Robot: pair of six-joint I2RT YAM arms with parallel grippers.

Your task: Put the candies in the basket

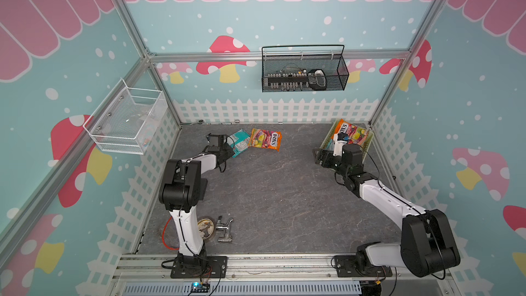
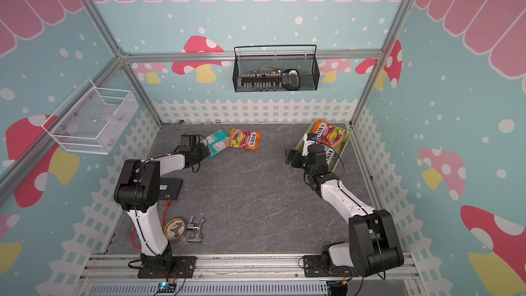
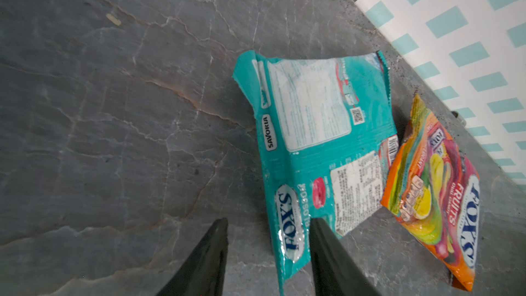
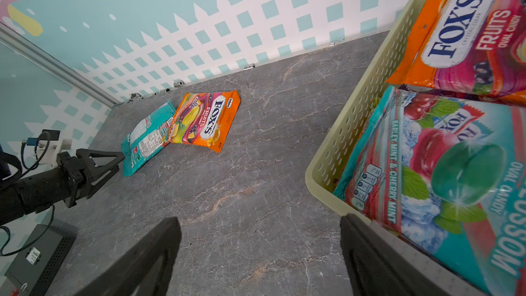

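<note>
A teal Fox's bag (image 3: 323,109) lies on the counter beside an orange Fox's Fruits bag (image 3: 430,186). My left gripper hangs over the teal bag's near end, fingers apart, nothing seen held. The cream plastic basket (image 4: 320,175) at the back right holds another orange bag (image 4: 471,33) and a mint and cherry bag (image 4: 432,170). My right gripper stands open beside the basket's left side, above the counter, with nothing between its fingers.
A black wire basket (image 1: 305,79) hangs on the back wall, a white one (image 1: 126,126) on the left wall. A round tin (image 2: 176,229), a metal tap (image 2: 195,233) and a dark box (image 2: 171,189) are at the front left. The middle counter is clear.
</note>
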